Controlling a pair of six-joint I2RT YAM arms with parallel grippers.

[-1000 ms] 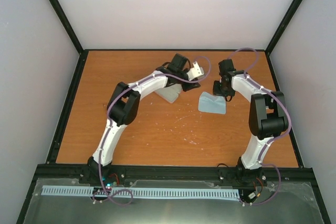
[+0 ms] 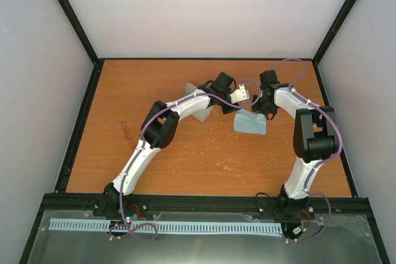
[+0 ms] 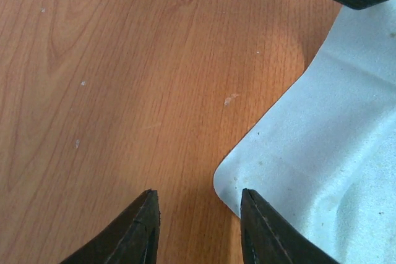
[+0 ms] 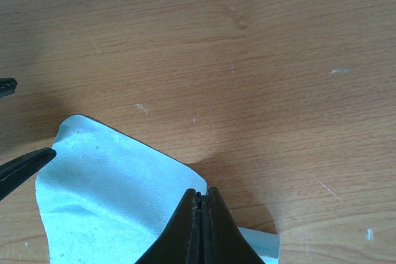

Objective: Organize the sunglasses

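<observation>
A light blue cloth [image 2: 250, 125] lies on the wooden table below both grippers. In the left wrist view my left gripper stands open over bare wood at a corner of the cloth [image 3: 309, 146], nothing between its fingers. In the right wrist view my right gripper is shut on an edge of the cloth [image 4: 111, 190]; two dark fingertips of the other gripper show at the left. No sunglasses can be made out.
A grey object [image 2: 201, 114] lies under the left arm, partly hidden. The front and left of the table [image 2: 124, 165] are largely clear.
My left arm has moved right and toward the front, to the cloth's left corner. The right arm has stayed about where it was.
</observation>
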